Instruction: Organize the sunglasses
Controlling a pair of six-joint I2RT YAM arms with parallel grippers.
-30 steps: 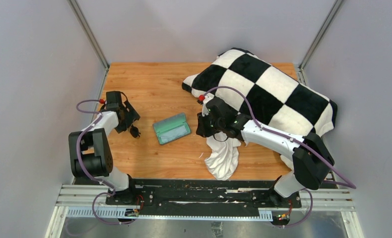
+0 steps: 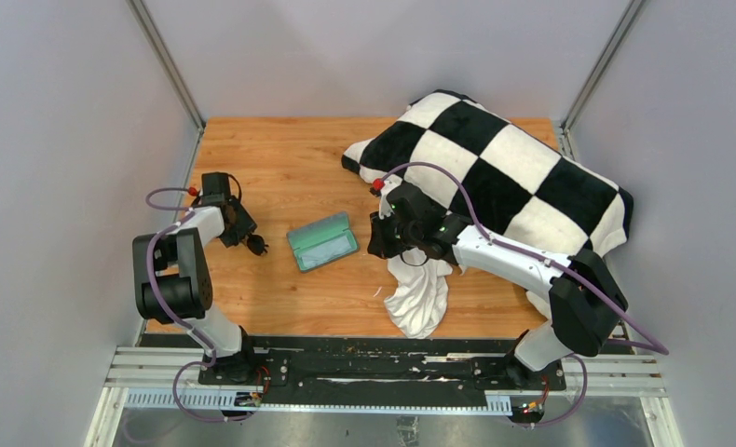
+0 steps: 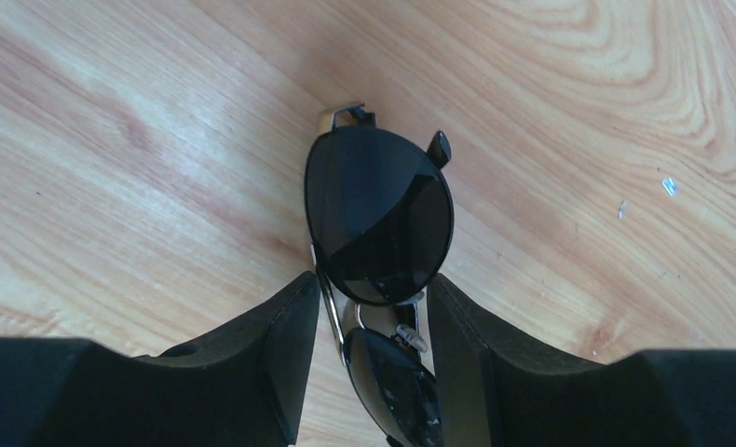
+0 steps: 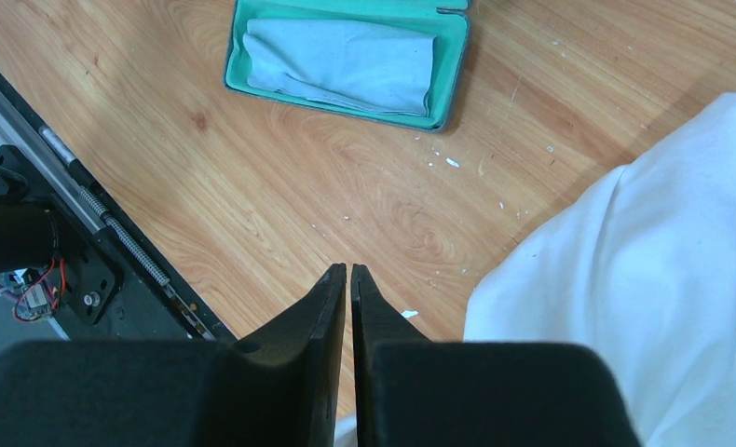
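Note:
Dark-lensed sunglasses (image 3: 378, 219) with a thin metal frame lie on the wooden table in the left wrist view. My left gripper is part open around them, its fingertips on either side near the bridge; whether either finger touches the frame I cannot tell. From above, one lens (image 2: 257, 245) sticks out beyond the left gripper. The green glasses case (image 2: 322, 244) stands open at mid-table, a folded pale-blue cloth (image 4: 341, 65) inside it. To its right, my right gripper is open only by a narrow gap, with nothing between its fingers.
A white cloth (image 2: 418, 298) lies crumpled below the right gripper. The black-and-white checked cushion (image 2: 495, 168) covers the back right. Bare wood (image 2: 290, 154) stretches behind the case, and the table between the sunglasses and the case is clear.
The left gripper's fingers have drawn closer together around the sunglasses, and the arm has shifted slightly. The visible lens has moved a little to the right. The right arm looks still.

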